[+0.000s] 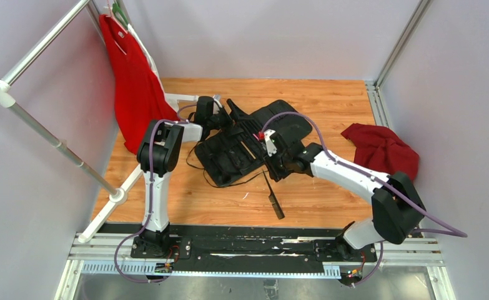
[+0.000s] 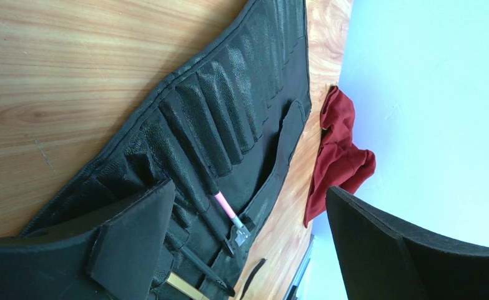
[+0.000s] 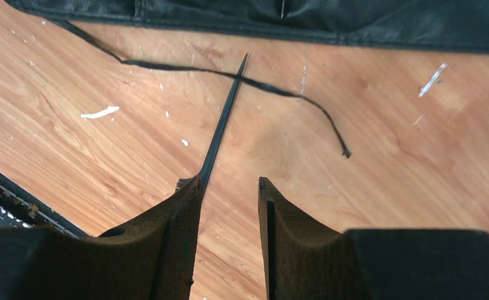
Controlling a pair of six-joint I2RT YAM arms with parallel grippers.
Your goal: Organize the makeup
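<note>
A black makeup roll (image 1: 223, 159) lies unrolled, holding brushes including a pink-handled one (image 2: 224, 204) and a gold one (image 2: 182, 284). My left gripper is over the roll's back-left part, its fingers wide apart. A black comb (image 1: 275, 203) lies on the wood in front of the roll, its thin tail (image 3: 220, 131) crossed by the roll's tie (image 3: 279, 91). My right gripper hangs above the comb, part open with bare wood between its fingertips; the comb's toothed end is partly behind one finger.
A red cloth (image 1: 382, 153) is heaped at the right. Red and white garments hang from a rack (image 1: 32, 125) at the left. Bare table (image 1: 323, 209) shows in front.
</note>
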